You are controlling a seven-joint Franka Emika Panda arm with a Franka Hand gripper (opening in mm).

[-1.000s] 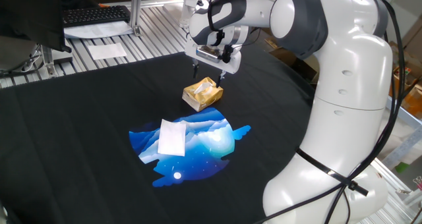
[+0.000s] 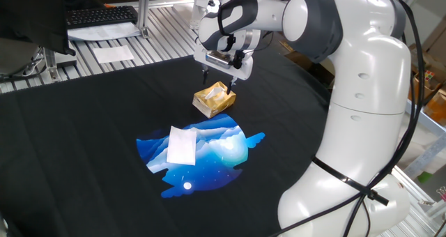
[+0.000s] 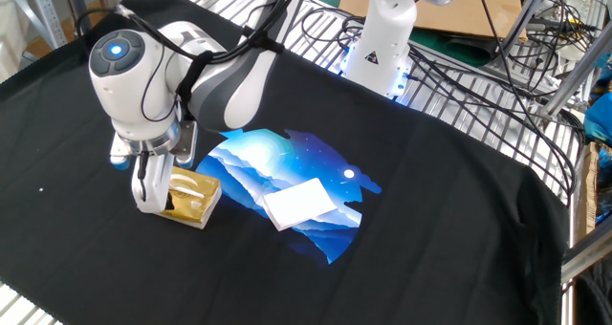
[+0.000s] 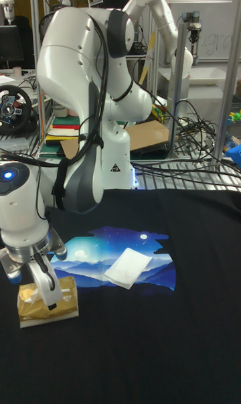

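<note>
A gold tissue pack [image 2: 214,100] with white tissue sticking out of its top lies on the black cloth, beside the blue mountain picture [image 2: 226,148]. Just above and at the far side of the pack, my gripper [image 2: 217,86] points down with its two dark fingers spread apart and nothing held between them. In exterior view 2 the gripper's white body hides part of the pack [image 3: 195,199]; whether a fingertip touches it I cannot tell. On the picture rests a flat white block [image 3: 298,204], like a small pad, clear of the gripper.
Bare black cloth [image 2: 77,160] surrounds the picture and the pack on most sides. A keyboard [image 2: 102,17] and a white sheet [image 2: 113,54] lie on the slatted metal surface beyond the cloth. The base of the same white arm [image 3: 381,48] stands at the back in exterior view 2.
My gripper has come slightly lower and a touch to the left in exterior view 1. Pack, picture and white block have stayed put.
</note>
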